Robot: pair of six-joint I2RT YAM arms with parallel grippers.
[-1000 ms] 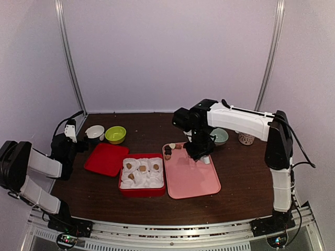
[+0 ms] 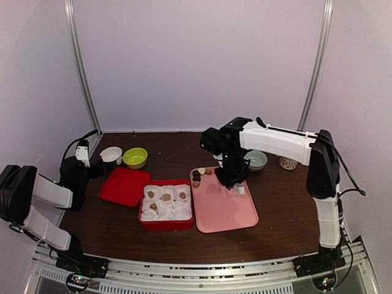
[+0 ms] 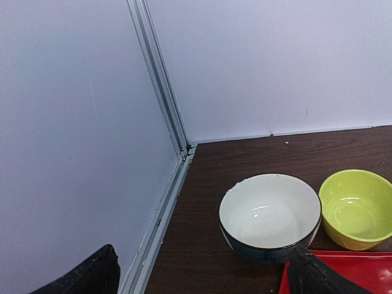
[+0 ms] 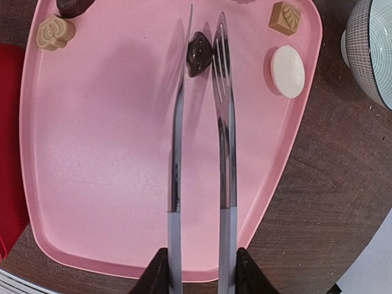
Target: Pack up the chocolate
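Note:
My right gripper, fitted with long metal tongs, hangs over the pink tray [image 2: 225, 217], its tips part open around a dark chocolate [image 4: 199, 54]; whether they touch it I cannot tell. Near it lie a white chocolate [image 4: 287, 71], a square one [image 4: 284, 18], a tan one [image 4: 56, 32] and another dark piece [image 4: 75, 6]. The red box [image 2: 165, 223] holds several chocolates in white paper cups. My left gripper stands open and empty at the far left, above the table's edge.
The red lid [image 2: 122, 187] lies left of the box, with a white bowl [image 3: 269, 211] and yellow bowl [image 3: 355, 208] behind it. A pale bowl [image 4: 373, 49] and woven cup [image 2: 288, 163] stand behind and right of the tray. The front table strip is clear.
My right arm has shifted very slightly over the pink tray. The left arm and the box look unchanged.

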